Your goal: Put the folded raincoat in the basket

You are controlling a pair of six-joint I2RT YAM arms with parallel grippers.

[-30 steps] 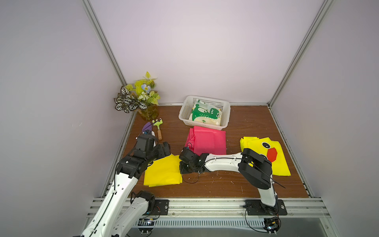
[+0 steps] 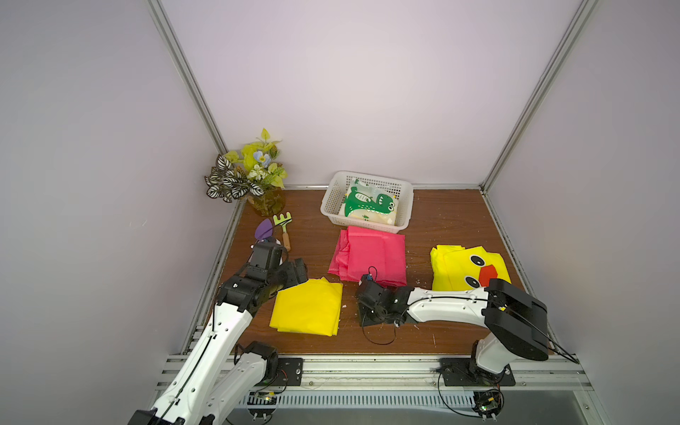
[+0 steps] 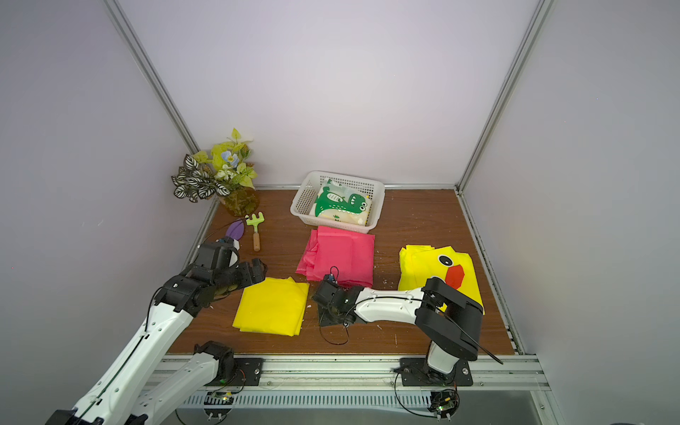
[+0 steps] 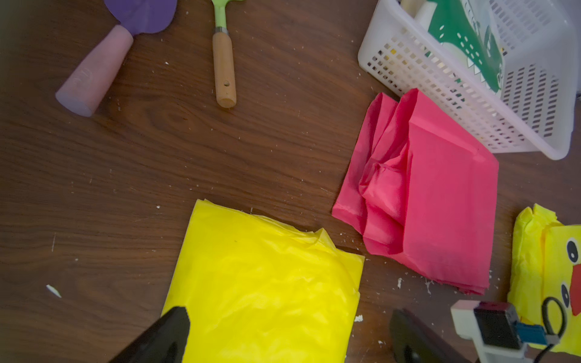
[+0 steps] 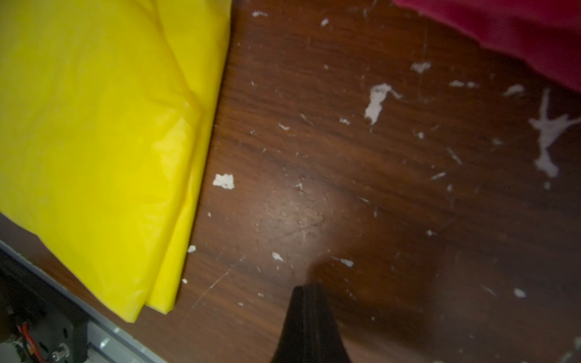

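Note:
A folded yellow raincoat lies flat on the table at front left. My left gripper hangs over it, open, with empty space between its spread fingers. Just to the raincoat's right, apart from it, my right gripper is low over bare wood, shut, nothing showing between its tips. At the back, the white basket contains a folded green-and-white dinosaur piece. A folded pink raincoat rests directly in front of the basket. Another yellow one, with a duck face, lies at the right, partly hidden by my right arm.
A purple trowel and a green fork with a wooden handle lie at the left. Behind them stands a flower vase in the corner. Bare table shows between the pink and duck-faced pieces and at the back right.
The front yellow raincoat has shifted a little to the right. My right gripper has moved right, from against its right edge to clear of it. My left arm has barely moved.

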